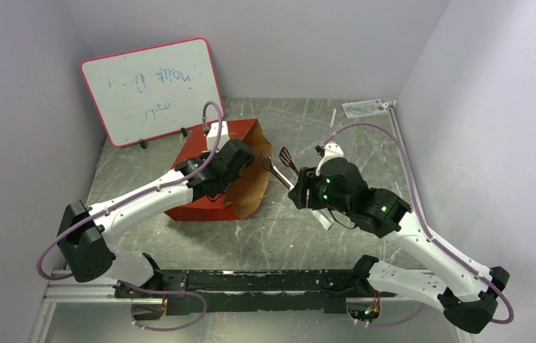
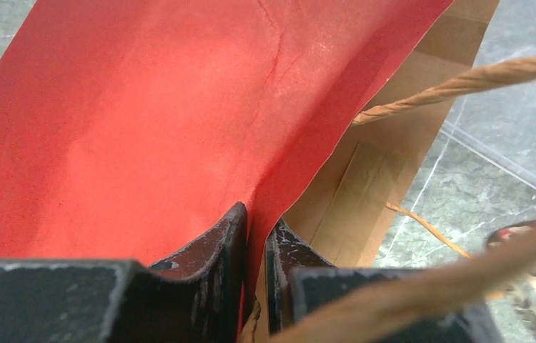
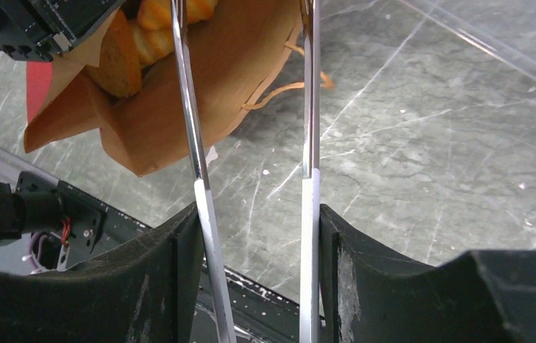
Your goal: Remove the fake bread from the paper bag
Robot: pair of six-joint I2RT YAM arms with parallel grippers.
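The paper bag [image 1: 204, 211], red outside and brown inside, lies on its side with its mouth facing right. My left gripper is shut on the red rim at the mouth, the paper pinched between its fingers. Inside the bag, golden-brown bread [image 3: 118, 64] shows in the right wrist view, partly hidden by the left gripper and the paper. Metal tongs [image 3: 191, 114] with white handles sit between the fingers of my right gripper, their two arms spread apart. From above, the slotted tong tips [image 1: 286, 156] are close to the bag's mouth.
A whiteboard [image 1: 154, 93] with a red frame leans at the back left. Twisted paper handles [image 2: 458, 86] stick out from the bag. At the back right lies a small white-framed item [image 1: 364, 108]. The grey marbled table [image 1: 301, 257] is largely clear around the bag.
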